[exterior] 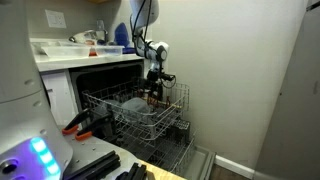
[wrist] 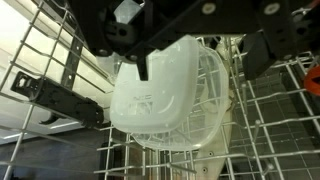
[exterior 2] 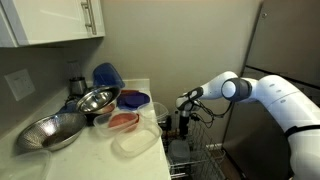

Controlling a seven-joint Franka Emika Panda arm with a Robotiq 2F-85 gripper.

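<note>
My gripper hangs over the upper dishwasher rack [exterior: 176, 108], with its dark fingers [wrist: 141, 64] apart and open. Below them in the wrist view is a clear, whitish rectangular plastic container [wrist: 160, 92], lying tilted in the rack. A round clear container [wrist: 213, 105] sits partly behind it. I cannot make out any object between the fingers. In exterior view 1 the gripper [exterior: 154, 82] is small and dark at the rack's far part, and pale containers [exterior: 133, 104] lie to its left.
An orange-red item [wrist: 312, 80] is at the wrist view's right edge. The counter [exterior 2: 100, 157] holds a metal colander [exterior 2: 52, 132], metal bowl [exterior 2: 98, 100] and clear containers [exterior 2: 136, 138]. The lower rack [exterior: 165, 150] is pulled out beneath. Bare wall stands behind.
</note>
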